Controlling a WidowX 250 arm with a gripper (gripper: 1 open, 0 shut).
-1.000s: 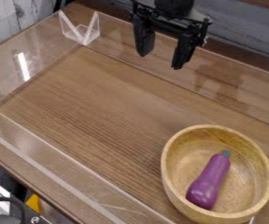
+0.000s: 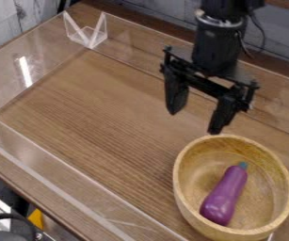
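Note:
The black gripper (image 2: 197,105) hangs over the upper right part of the wooden table, its two fingers spread wide and open with nothing between them. It is above and behind a cream bowl (image 2: 192,168) at the lower right. A purple eggplant-like object (image 2: 223,198) with a small green tip lies inside the bowl, its thick end toward the front left.
A clear plastic V-shaped piece (image 2: 87,30) stands at the back left near the table's edge. The middle and left of the wooden table (image 2: 77,122) are clear. A dark object shows at the bottom left corner.
The gripper has come forward and down from the back of the table, toward the bowl. The bowl and the purple object stay in place.

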